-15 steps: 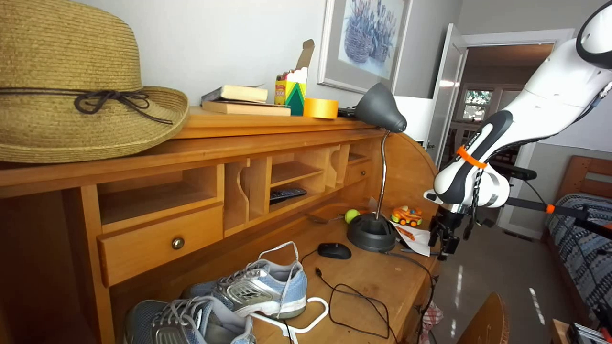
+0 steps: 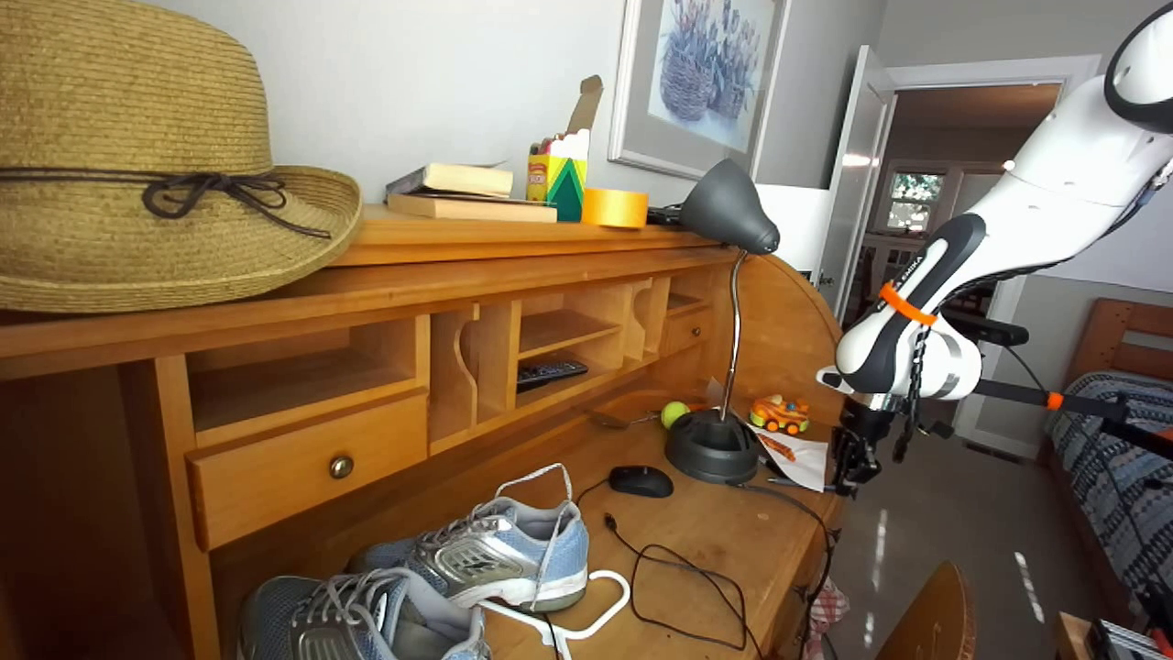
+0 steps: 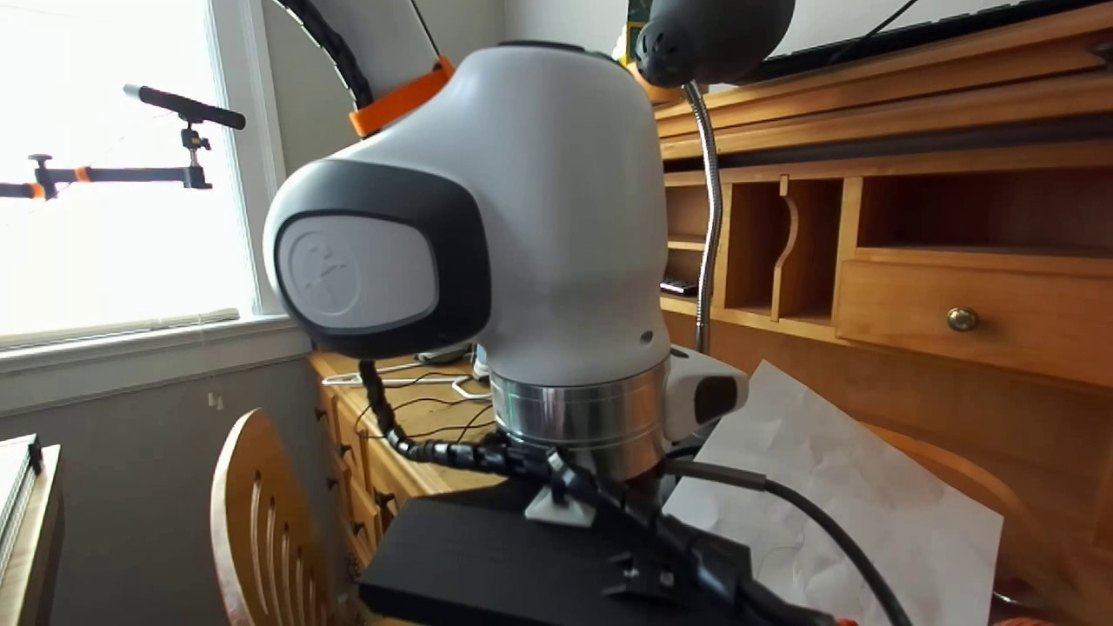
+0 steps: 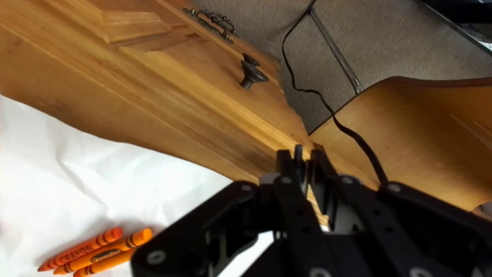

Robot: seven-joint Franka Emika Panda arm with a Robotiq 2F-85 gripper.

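My gripper is at the front edge of the wooden desk [image 4: 184, 115], its black fingers close together. Between the fingertips shows a thin, dark, upright piece, and the gripper looks shut on it; what it is cannot be made out. Exterior view 1 has the gripper [image 2: 849, 484] at the desk's far right corner, beside the white paper [image 2: 808, 462]. Orange crayons [image 4: 99, 251] lie together on that paper, left of the gripper in the wrist view. The arm hides the fingers in exterior view 2.
A black lamp [image 2: 715, 445] and an orange toy car [image 2: 778, 414] stand near the paper. Sneakers [image 2: 506, 544], a mouse [image 2: 641, 480] and loose cables occupy the nearer desk. A wooden chair [image 4: 429, 134] and a hanging cord [image 4: 355, 136] are close to the gripper.
The gripper's fingers, apart earlier, now look drawn together. The wrist has shifted very slightly to the right; the desk items look unmoved.
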